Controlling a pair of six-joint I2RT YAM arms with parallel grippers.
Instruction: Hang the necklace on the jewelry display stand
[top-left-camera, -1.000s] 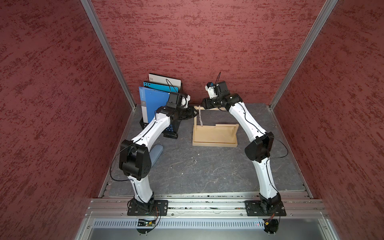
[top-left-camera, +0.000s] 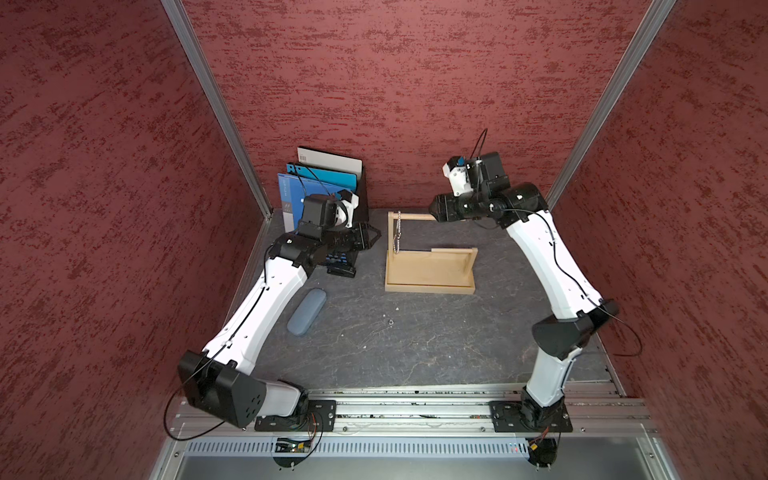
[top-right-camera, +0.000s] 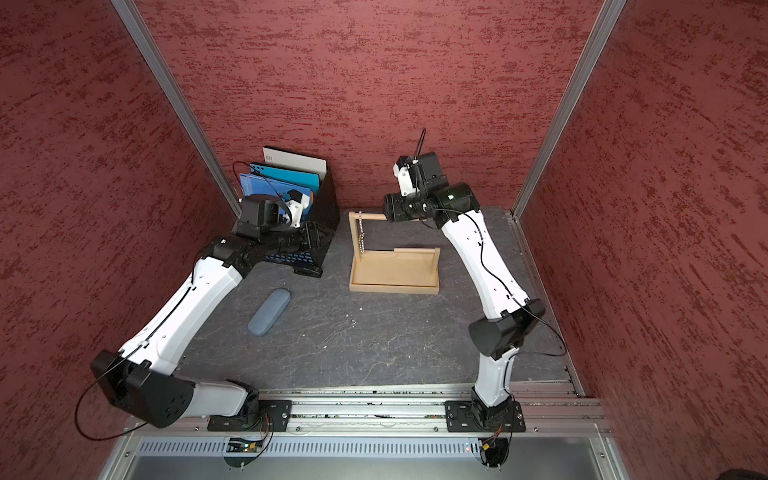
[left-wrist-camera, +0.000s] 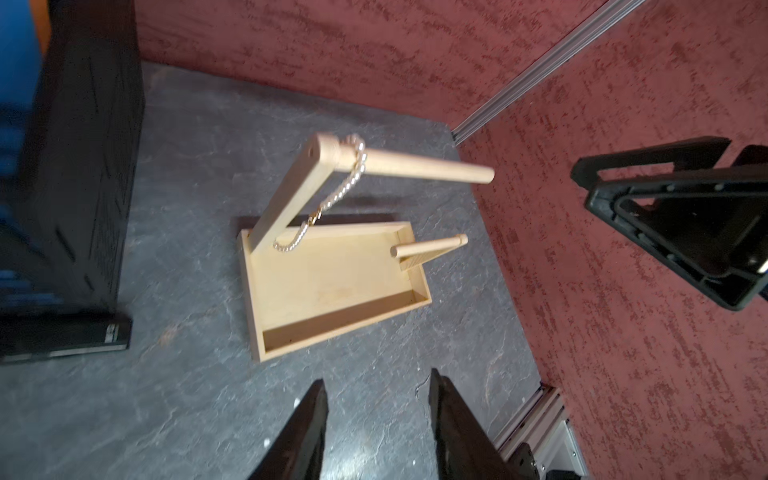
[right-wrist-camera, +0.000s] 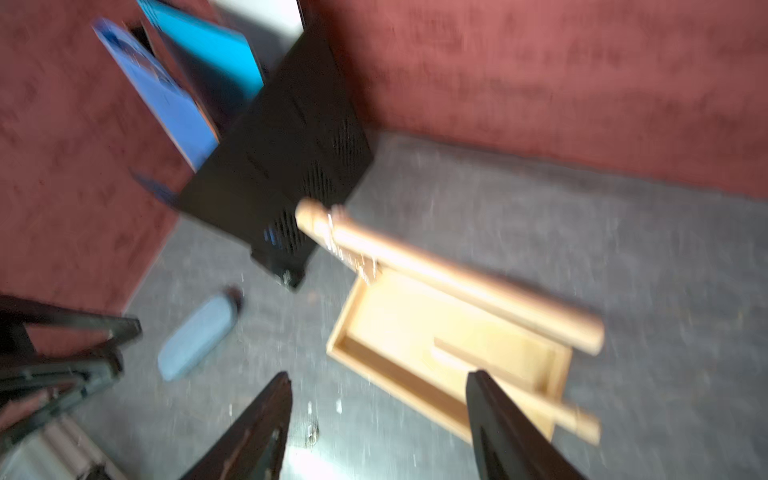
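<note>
The pearl necklace (left-wrist-camera: 340, 188) hangs over the top bar of the wooden display stand (left-wrist-camera: 416, 164), close to the upright at its left end, dangling toward the wooden tray base (left-wrist-camera: 320, 284). My left gripper is open with nothing between its fingers, above and to the front-left of the stand. My right gripper is also open and empty, raised above the stand's right side. The right wrist view is blurred.
A black file rack (right-wrist-camera: 284, 136) with blue and white folders stands left of the stand. A grey-blue case (top-left-camera: 306, 312) lies at the front left. The table (top-left-camera: 424, 336) in front is mostly clear.
Both arms have drawn away from the necklace: my left gripper back and toward the left front, my right gripper toward the right. The necklace remains on the bar.
</note>
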